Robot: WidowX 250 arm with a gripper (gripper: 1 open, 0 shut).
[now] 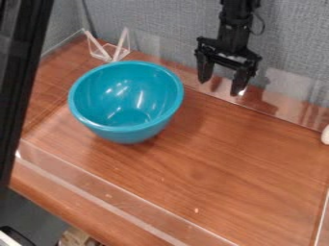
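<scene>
A black robot arm hangs at the back centre of the camera view, its gripper (221, 75) over the rear of the wooden counter, fingers apart and nothing seen between them. A large blue bowl (126, 104) sits on the left part of the counter, apart from the gripper.
A clear acrylic stand (110, 48) is at the back left. A small white object (324, 135) shows at the right edge. A clear strip runs along the back wall and front edge. The centre and right of the counter are clear.
</scene>
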